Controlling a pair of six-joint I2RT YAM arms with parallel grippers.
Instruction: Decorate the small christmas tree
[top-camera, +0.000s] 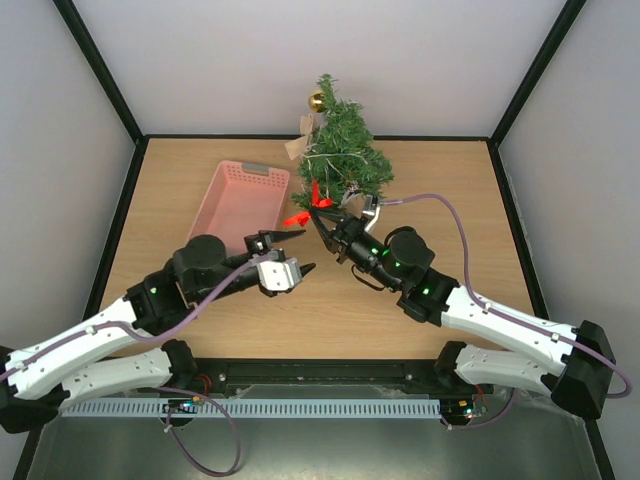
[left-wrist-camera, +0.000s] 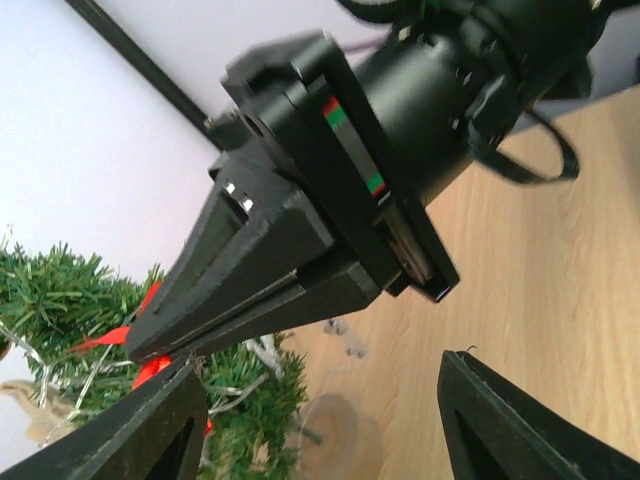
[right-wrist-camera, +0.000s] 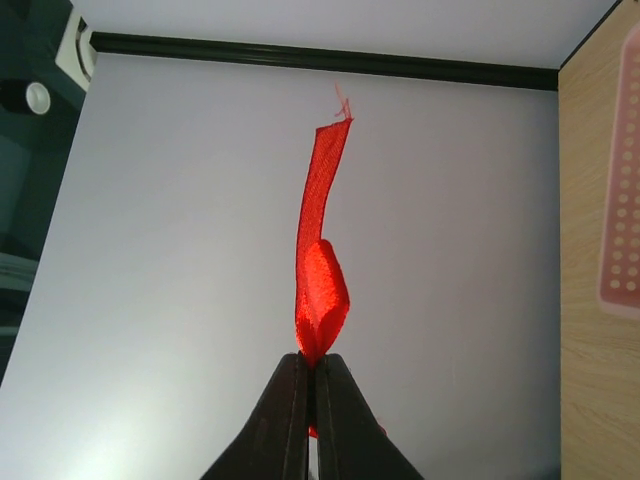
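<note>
A small green Christmas tree (top-camera: 348, 150) stands at the back of the table, with a gold ball (top-camera: 317, 102) near its top. In front of its lower branches, a red ribbon bow (right-wrist-camera: 322, 290) is pinched at its knot by my right gripper, whose fingers are shut together. From above, the right gripper (top-camera: 316, 214) hides part of the red bow (top-camera: 297, 219). To the left and nearer the front, my left gripper (top-camera: 306, 251) stands open and empty. Its two spread fingers (left-wrist-camera: 150, 440) show in the left wrist view, with the right gripper beyond them.
An empty-looking pink basket (top-camera: 240, 205) lies left of the tree, partly behind the left arm. A beige bow (top-camera: 299, 140) hangs on the tree's left side. Table space is clear at the right and front middle.
</note>
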